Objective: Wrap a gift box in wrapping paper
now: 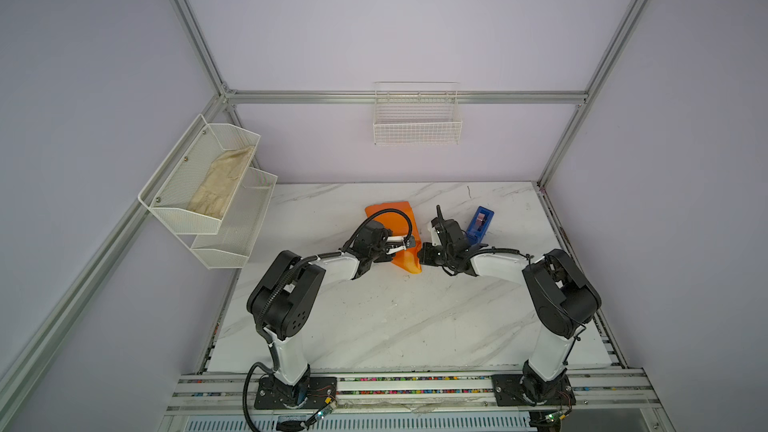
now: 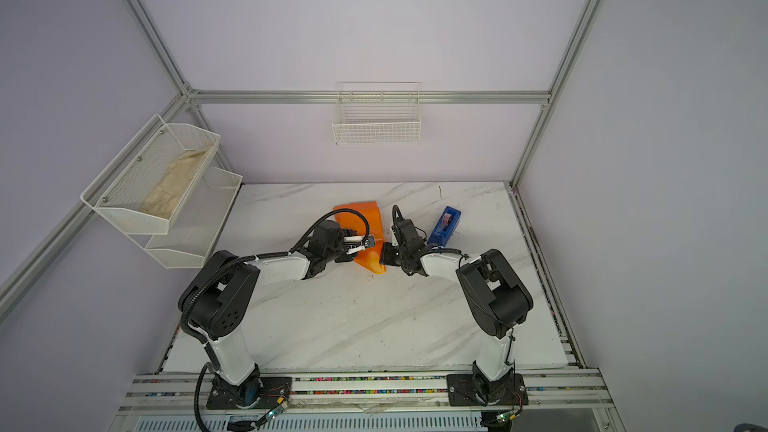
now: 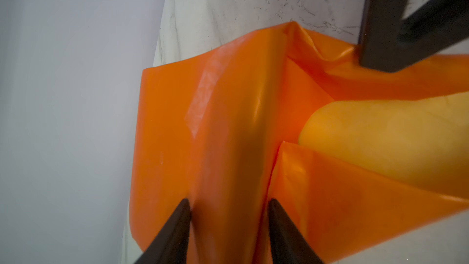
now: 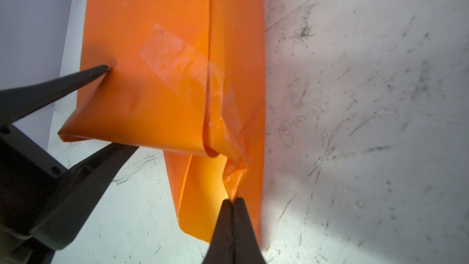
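Orange wrapping paper (image 1: 382, 210) (image 2: 356, 210) (image 4: 156, 93) lies folded on the table, strips of clear tape on its top; whether the box is inside is hidden. Its near end stands open, showing a yellow inside (image 3: 381, 142). My left gripper is shut on a folded, raised edge of the paper, a finger to each side. My right gripper is shut at the crumpled corner of the open end; nothing clearly shows between its fingertips, which touch or nearly touch the paper.
A blue tape dispenser sits behind the right arm. Wire shelves (image 1: 208, 224) hang on the left wall and a basket (image 1: 416, 132) on the back wall. The front of the marble table (image 1: 416, 328) is clear.
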